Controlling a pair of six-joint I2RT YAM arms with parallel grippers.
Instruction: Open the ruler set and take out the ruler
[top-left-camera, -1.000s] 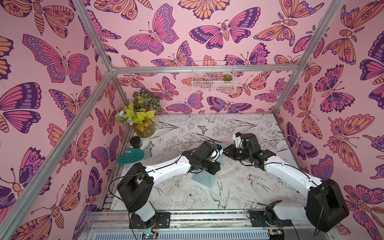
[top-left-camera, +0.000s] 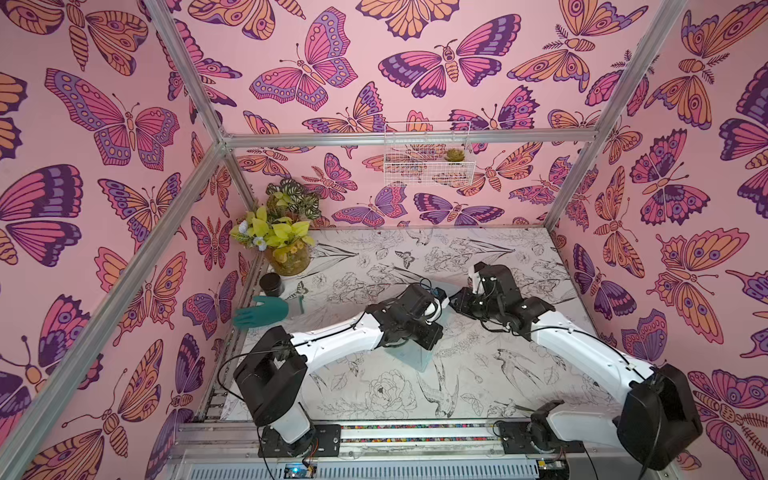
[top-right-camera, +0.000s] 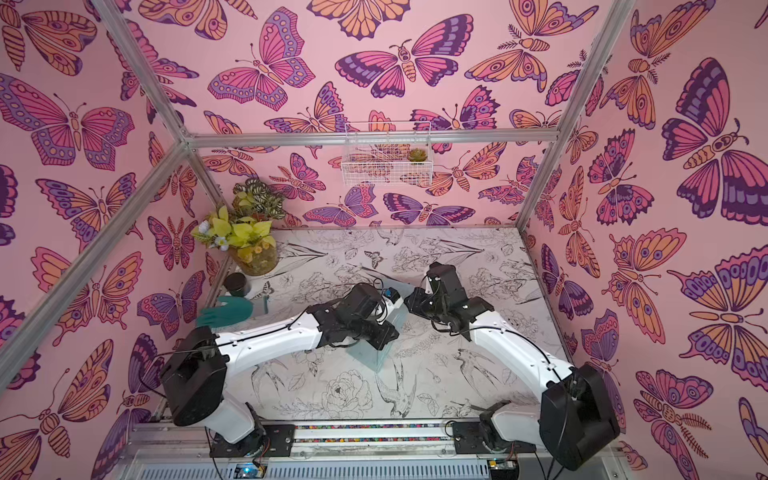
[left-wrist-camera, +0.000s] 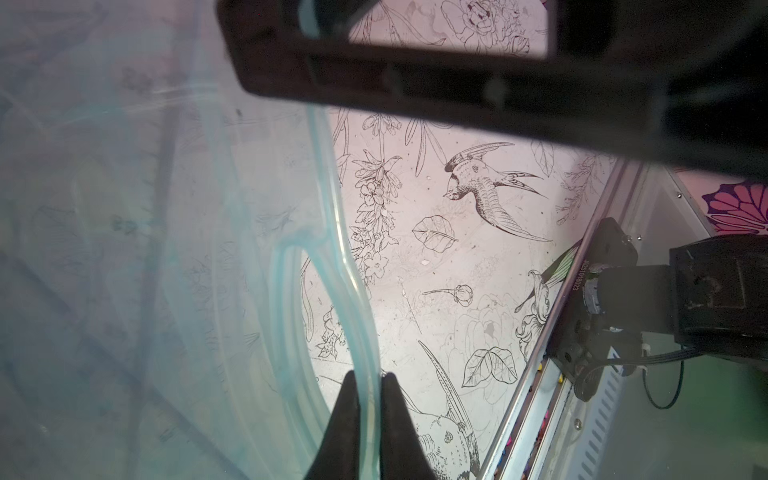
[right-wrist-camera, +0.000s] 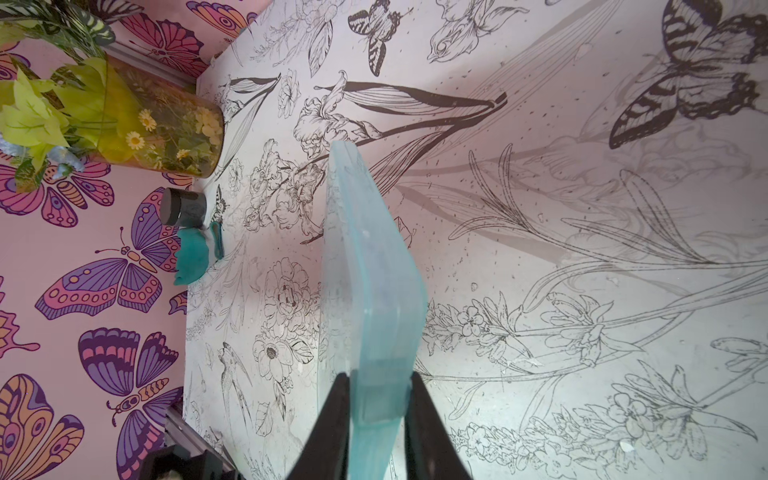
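A translucent pale-blue ruler case (top-left-camera: 416, 357) (top-right-camera: 372, 352) is held in the middle, above the table. My left gripper is shut on its edge, with a looped handle-like moulding beside the fingers in the left wrist view. At the other edge of the case, my right gripper has its fingers either side of the narrow end face, part open; whether they press on it is hard to tell. A ruler cannot be made out separately inside.
A plant in a glass pot (top-left-camera: 288, 257) stands at the back left, with a dark cup (top-left-camera: 271, 284) and a teal glove-shaped thing (top-left-camera: 260, 313) in front. The table's right and back are mostly clear. A wire basket (top-left-camera: 428, 168) hangs on the back wall.
Both wrists have shifted slightly, the right one upward in the top left view, along with the case. Otherwise the scene looks the same.
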